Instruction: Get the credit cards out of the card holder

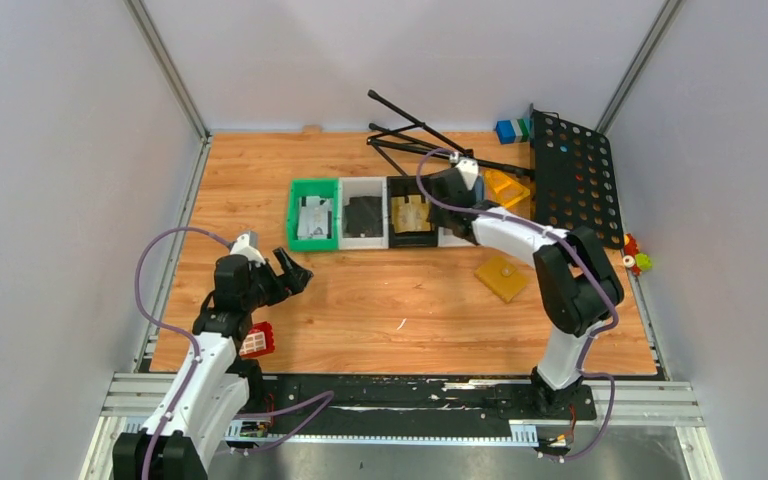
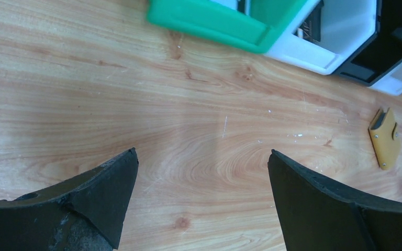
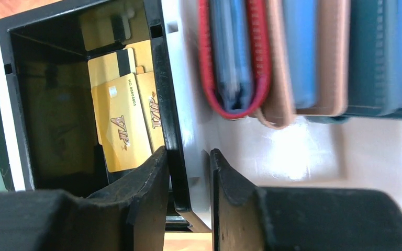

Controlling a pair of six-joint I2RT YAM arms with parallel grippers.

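A yellow card holder (image 1: 501,278) lies on the table at right of centre; the left wrist view also shows this holder (image 2: 385,138), with something dark at its opening. Over the row's right end, my right gripper has a finger on either side of the adjoining walls of the black bin (image 3: 159,68) and the white bin (image 3: 272,141), close against them. Gold cards (image 3: 121,123) lie inside the black bin. The white bin holds several coloured holders (image 3: 235,57). My left gripper is open above bare table.
The green bin (image 1: 293,215) stands at the row's left end, beside another white bin (image 1: 363,243). Black rods (image 1: 410,115) and a perforated black panel (image 1: 575,170) occupy the back right. The table's middle front is clear.
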